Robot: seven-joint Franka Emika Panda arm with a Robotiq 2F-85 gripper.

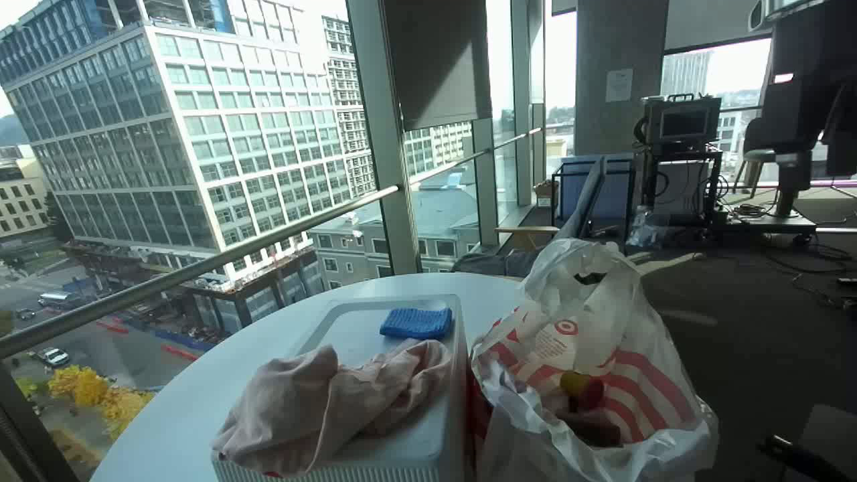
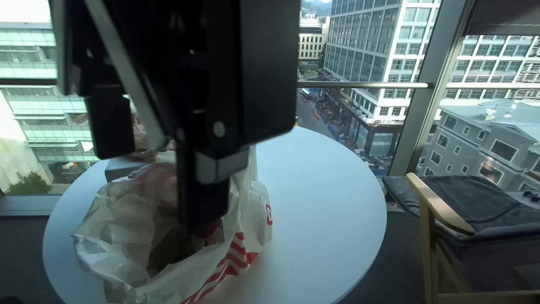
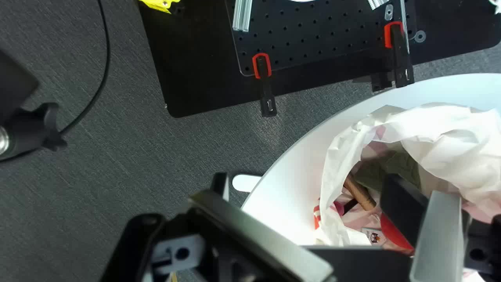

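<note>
My gripper stands wide open in the wrist view, its fingers far apart with nothing between them. One of its fingers overlaps the mouth of a white plastic bag with red stripes. Exterior view 2 shows the same finger in front of the bag; whether it touches anything inside, I cannot tell. Within the bag lie a brown stick-like item and a red item, partly hidden. A yellow-and-red object shows through the bag's opening in exterior view 1.
Beside the bag, a pale box carries a crumpled pinkish cloth and a folded blue cloth. Bare space covers the right of the round white table. A chair stands past its edge.
</note>
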